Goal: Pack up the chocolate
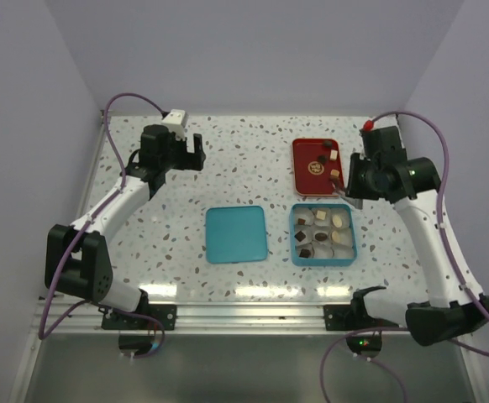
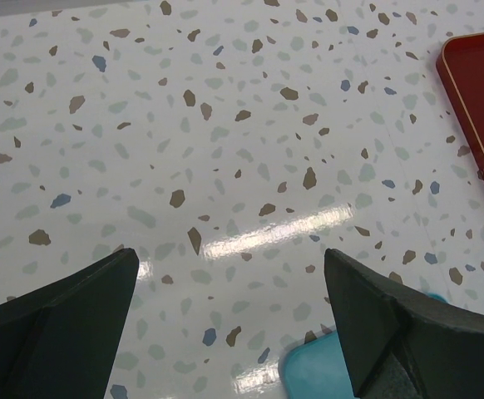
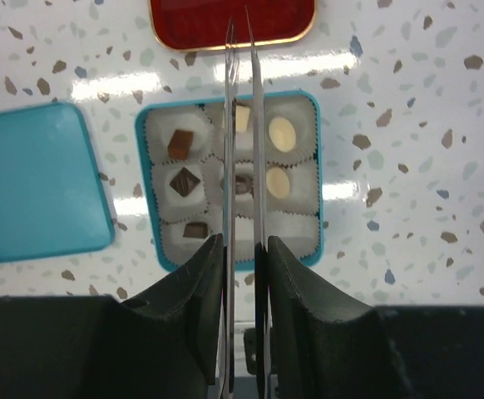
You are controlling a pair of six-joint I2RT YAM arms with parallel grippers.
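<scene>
My right gripper is shut on long metal tweezers. Their tips point at the front of the red tray, close to a tan chocolate there; a narrow gap with nothing visible in it separates the prongs. Several other chocolates lie in the tray, which has a round gold emblem on it. In front stands the blue box with compartments. Brown, cream and ring-shaped chocolates fill its back and middle rows; one dark piece sits front left. The front right compartment is empty. My left gripper hangs open and empty.
A flat teal lid lies left of the box, apart from it. The speckled table is clear to the left of the lid. The right arm reaches over the table's right side.
</scene>
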